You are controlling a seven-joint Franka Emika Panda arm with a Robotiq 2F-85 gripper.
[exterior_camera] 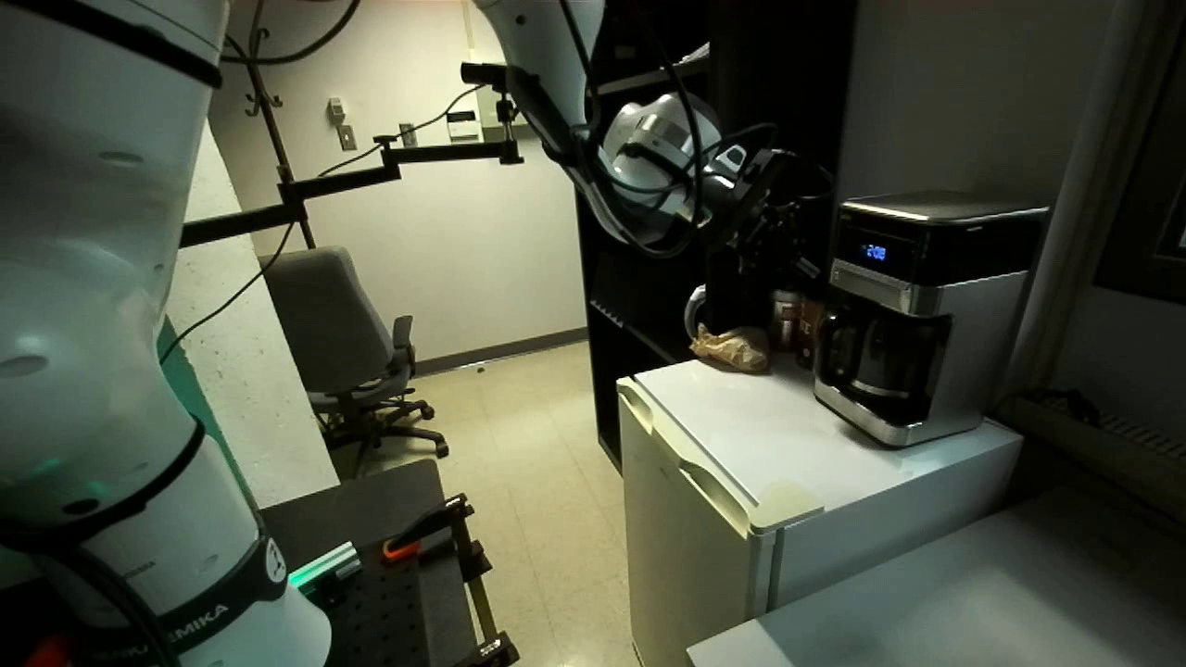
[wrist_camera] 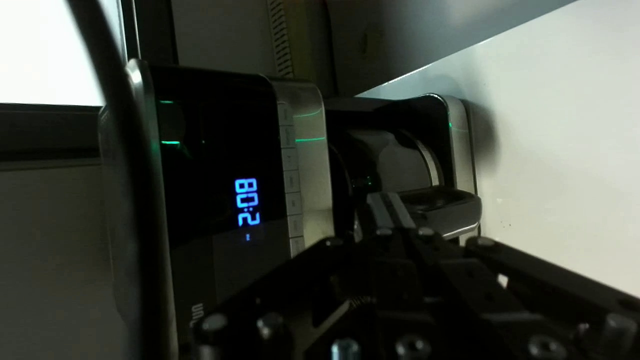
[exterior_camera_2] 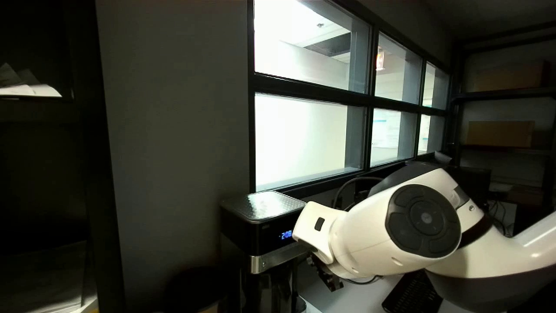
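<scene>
A black and silver coffee maker [exterior_camera: 945,278] stands upright on the small white fridge [exterior_camera: 723,434], its blue display reading 2:08. Its glass carafe [exterior_camera: 884,350] sits inside the base. Up and to the left of the machine in exterior view 1 hangs my gripper [exterior_camera: 809,267], apart from it. Seen from the wrist, the gripper is shut, with nothing showing between its fingers. Its fingertips overlap the carafe handle [wrist_camera: 447,210] in that view, without clear contact. In exterior view 2 my arm [exterior_camera_2: 396,229] hides part of the coffee maker's right side.
Beside the coffee maker lie a crumpled brown bag [exterior_camera: 734,348] and a jar [exterior_camera: 785,317]. A dark shelf [exterior_camera: 639,300] rises behind the fridge. The fridge top's front half is clear. A white table [exterior_camera: 956,600] stands nearer the camera.
</scene>
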